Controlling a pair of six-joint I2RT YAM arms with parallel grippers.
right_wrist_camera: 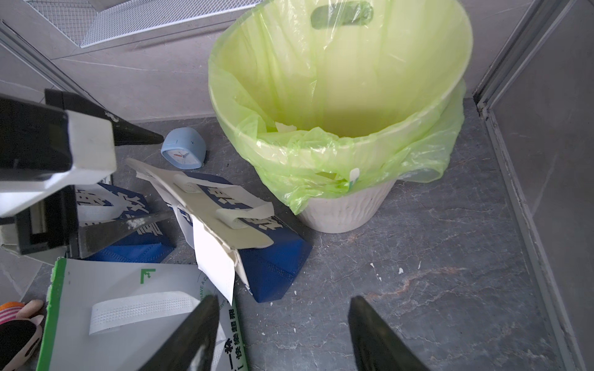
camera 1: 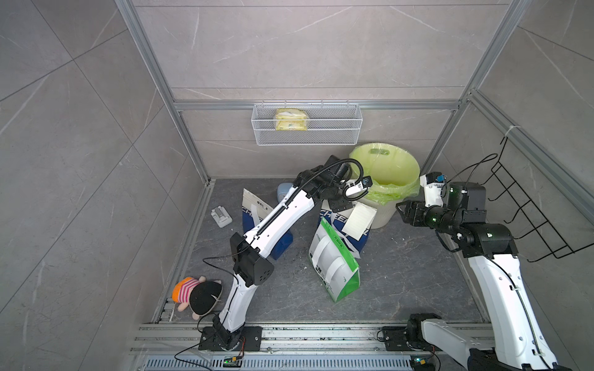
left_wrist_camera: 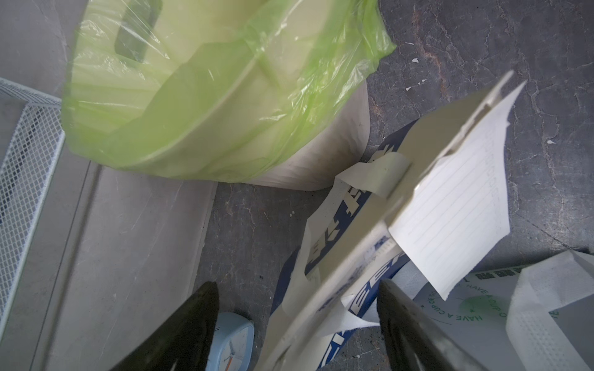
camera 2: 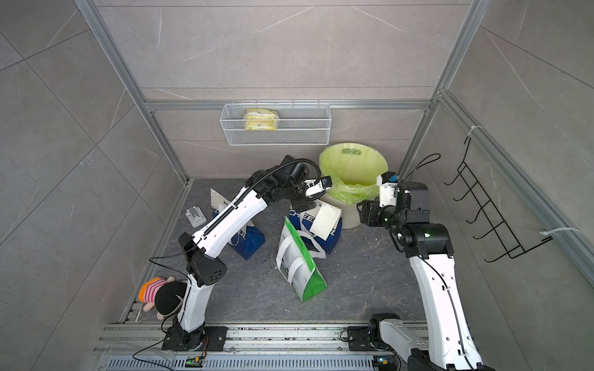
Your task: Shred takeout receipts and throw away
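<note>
A white receipt hangs from a blue-and-cream takeout bag in front of the lined bin. My left gripper is open just above that bag's top; in the left wrist view the bag and receipt show below its fingers, apparently ungripped. My right gripper is open at the right, raised above the floor near the bin's front right side, with nothing between its fingers. A white and green bag lies in front. A second blue bag stands at the left, partly behind my left arm.
A small blue clock sits at the back. A plush doll lies front left, a white object at left. A wire basket hangs on the back wall. The front-right floor is clear.
</note>
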